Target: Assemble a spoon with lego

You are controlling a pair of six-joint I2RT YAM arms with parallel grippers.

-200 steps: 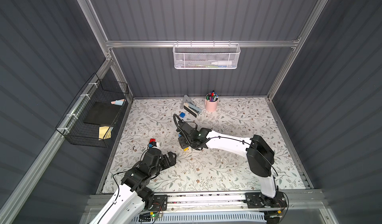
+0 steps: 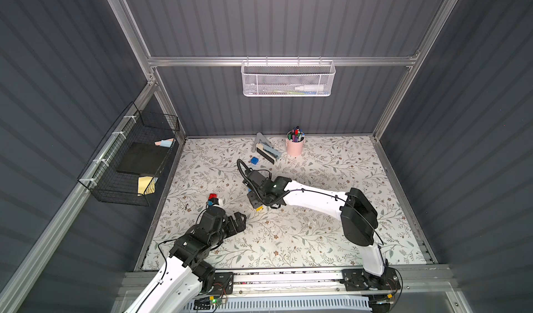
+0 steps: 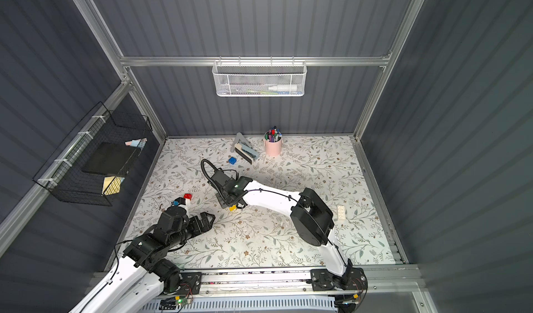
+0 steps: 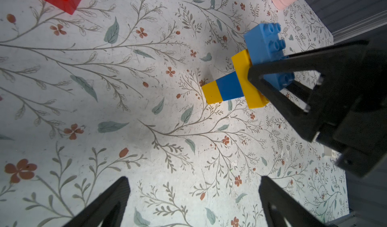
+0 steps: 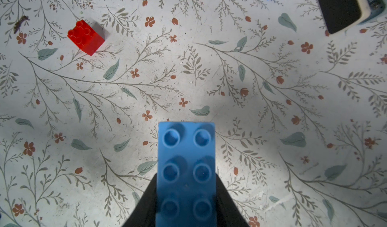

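My right gripper is shut on the lego assembly, above the table. Its light blue brick [image 4: 264,43] lies between the fingers, joined to a yellow brick [image 4: 249,82]; a dark blue brick [image 4: 229,86] and a small yellow end brick [image 4: 212,92] stretch away from that in a line. From the right wrist, only the light blue brick [image 5: 186,146] with its studs shows; the other pieces are hidden below. Low on the left, my left gripper [image 2: 239,222] stands open and empty, apart from the assembly. A loose red brick [image 5: 86,38] rests on the table beyond it.
Another loose blue brick [image 2: 254,160] lies towards the back, beside the stapler [image 2: 268,150] and a pink pen cup [image 2: 294,146]. A white domino-like piece [image 3: 341,212] lies at the right. Table space in front of the right arm is clear.
My right arm has shifted slightly to the left, carrying the assembly with it. The left arm and the loose bricks stay where they were.
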